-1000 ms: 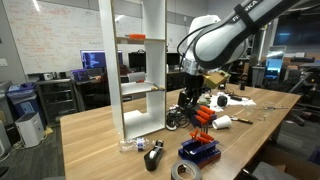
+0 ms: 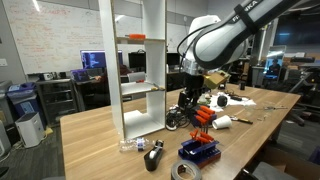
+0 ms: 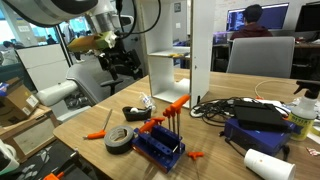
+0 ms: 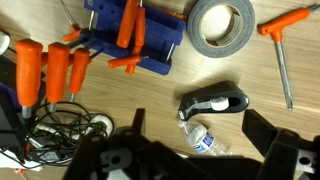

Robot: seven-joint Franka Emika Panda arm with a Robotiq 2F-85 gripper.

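My gripper stands open above the table, with its dark fingers point(image 4: 132, 128) wide apart and nothing held between them. Below it in the wrist view lie a black handheld object point(image 4: 214, 99) and a clear plastic bottle point(image 4: 203, 138). A blue rack point(image 3: 158, 148) holds several orange-handled tools point(image 3: 172, 108). Beside the rack rests a roll of grey tape point(image 3: 119, 140). An orange-handled hex key point(image 4: 283, 60) lies flat on the wood. In exterior view 2 the gripper point(image 3: 124, 68) hangs well above these things.
A white shelf unit point(image 2: 131, 75) rises from the table behind. Tangled black cables point(image 4: 55, 135) lie near the rack. A white cylinder point(image 3: 268, 164), a blue box point(image 3: 255, 135) and a yellowish bottle point(image 3: 302, 115) occupy the other side. Bare wood point(image 2: 88, 140) shows at the left.
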